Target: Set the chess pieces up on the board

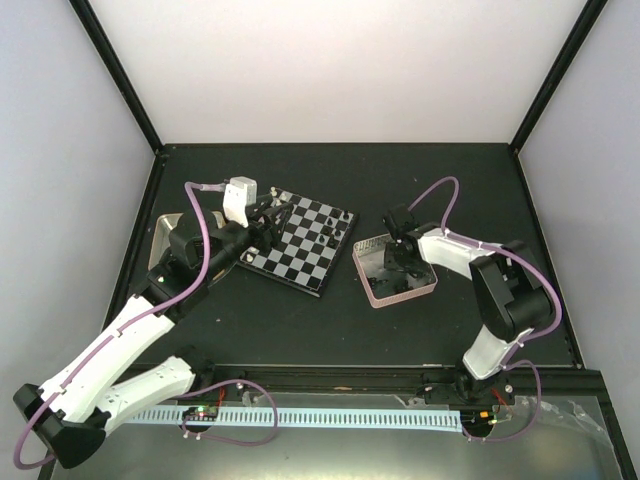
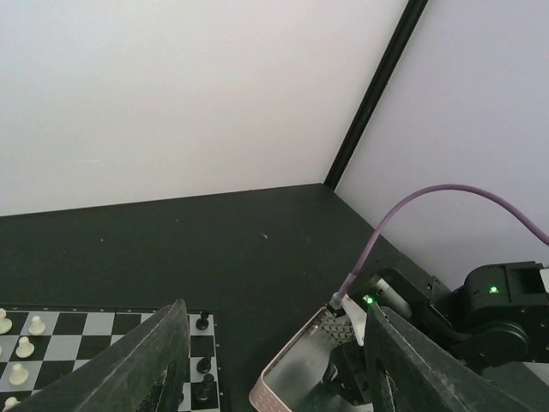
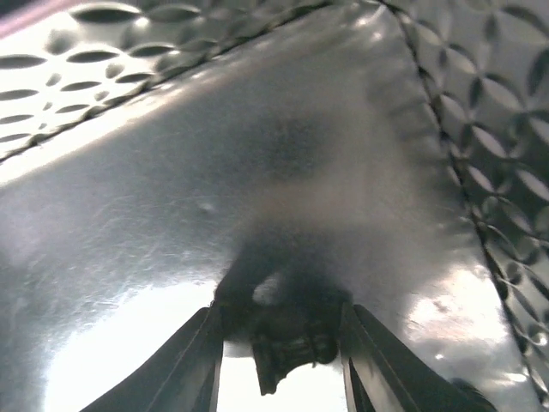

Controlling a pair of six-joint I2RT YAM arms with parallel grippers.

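The chessboard (image 1: 297, 250) carries several white pieces along its left edge, such as a white pawn (image 2: 19, 372), and several black ones along its right side, such as a black pawn (image 2: 204, 365). My left gripper is raised over the board's left part, open with nothing visible between its fingers. My right gripper is down inside the pink-rimmed bin (image 1: 396, 301), its fingers apart on either side of a dark chess piece (image 3: 292, 348) on the metal floor; whether they touch it I cannot tell.
A second bin (image 1: 161, 236) lies left of the board, partly behind my left arm. Dark table surface is clear above the board and between the board and the front edge.
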